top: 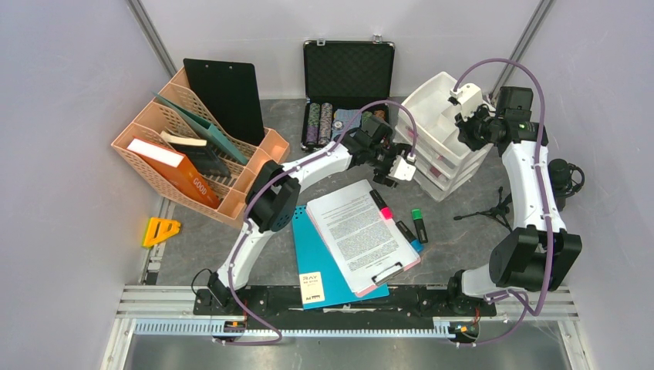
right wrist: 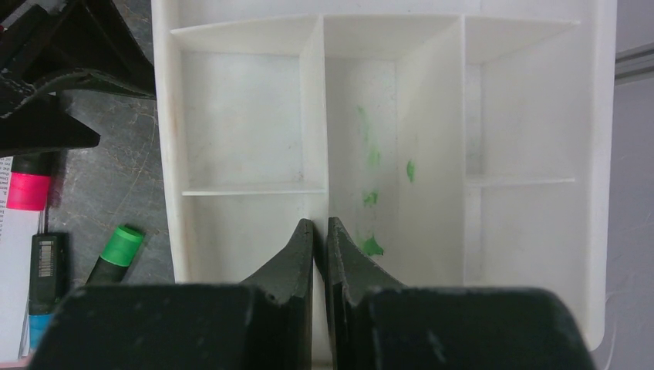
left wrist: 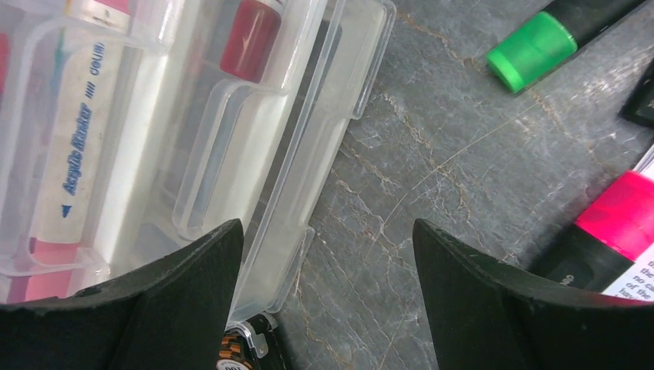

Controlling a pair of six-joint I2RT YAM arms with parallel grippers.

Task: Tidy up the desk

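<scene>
The white drawer unit (top: 438, 183) stands at the right, with an open compartmented top tray (right wrist: 247, 108). My right gripper reaches into this tray and is shut on its thin white divider (right wrist: 315, 131). Beside the unit's clear drawers (left wrist: 320, 154) hovers my left gripper, open and with nothing between its fingers. Three dark markers lie in front: one with a green cap (top: 419, 225), one blue-capped (top: 409, 235) and one pink-capped (top: 381, 204). Under the latter two is a clipboard with printed paper (top: 359, 231), over a blue folder (top: 328, 270).
At the left a peach organizer (top: 224, 166) holds books and folders. An open black case (top: 348, 69) with poker chips stands at the back. A small tripod (top: 491, 212) and headphones (top: 565, 177) lie near my right arm. Bare desk shows right of the markers.
</scene>
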